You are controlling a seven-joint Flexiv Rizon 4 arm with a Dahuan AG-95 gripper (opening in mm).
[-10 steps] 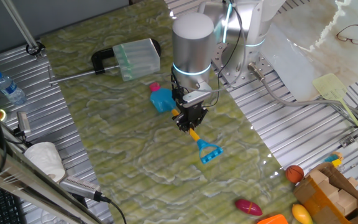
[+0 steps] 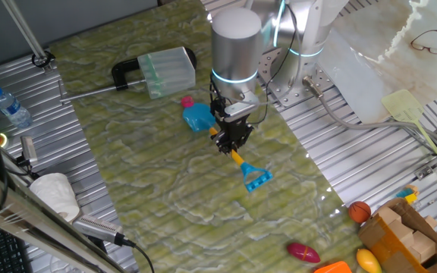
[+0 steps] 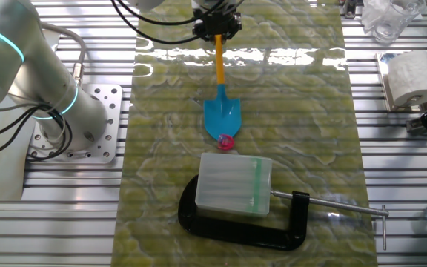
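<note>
A toy shovel with a blue blade (image 3: 222, 115), a yellow shaft (image 3: 219, 63) and a blue grip end (image 2: 257, 179) lies lengthwise beneath the arm. My gripper (image 2: 232, 144) points down and is shut on the yellow shaft, partway along it; the black fingers hide that stretch. In exterior view 2 the gripper (image 3: 218, 33) sits at the top edge, with the shaft coming out from under it. At the blade's tip shows a small pink piece (image 3: 226, 142); whether it is joined to the blade I cannot tell. How far the shovel is off the mat is unclear.
Beyond the blade lies a black clamp (image 3: 243, 231) around a clear box (image 3: 232, 184). A purple ball (image 2: 303, 252), a basketball (image 2: 359, 211) and a cardboard box (image 2: 407, 239) are at the lower right. The green mat (image 2: 173, 205) is mostly bare.
In exterior view 1 the gripper and the shovel have shifted together slightly upward in the picture, grip end most. The pink piece has shifted a little the same way.
</note>
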